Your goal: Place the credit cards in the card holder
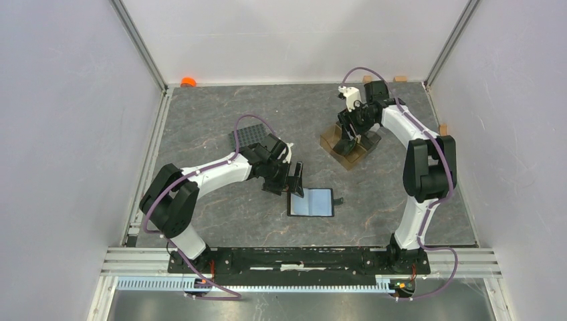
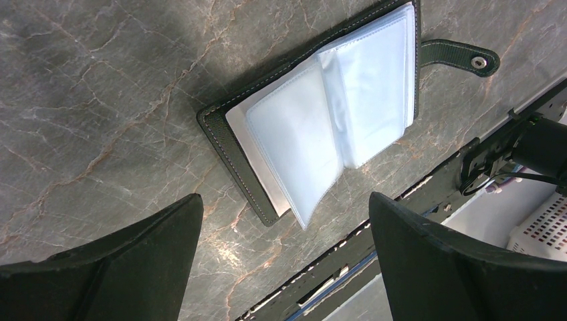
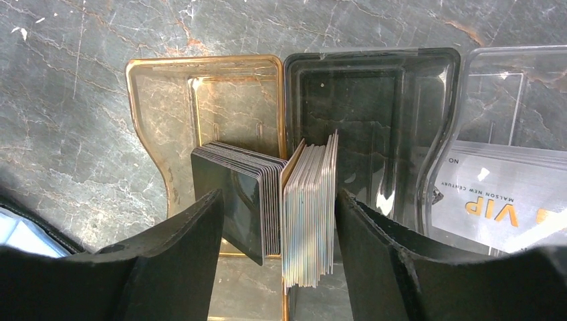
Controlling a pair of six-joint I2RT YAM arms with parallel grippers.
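The card holder (image 2: 294, 114) lies spread flat near the table's front, its pale sleeves upward and one inner flap lifted. Above it, my left gripper is open and empty. In the right wrist view, a dark card stack (image 3: 237, 194) leans in the amber tray (image 3: 160, 87), and a pale-edged card stack (image 3: 309, 214) stands beside it at the tray divider. My right gripper is partly open over both stacks. Its right finger (image 3: 358, 221) appears close against the pale stack; whether it touches cannot be told. The left finger (image 3: 194, 234) overlaps the dark stack.
A smoky tray compartment (image 3: 374, 87) is right of the stacks. Beyond it, a clear compartment (image 3: 495, 73) holds white VIP cards (image 3: 495, 194). A dark ridged pad (image 1: 251, 136) lies behind my left arm. Bare table separates the tray from the holder.
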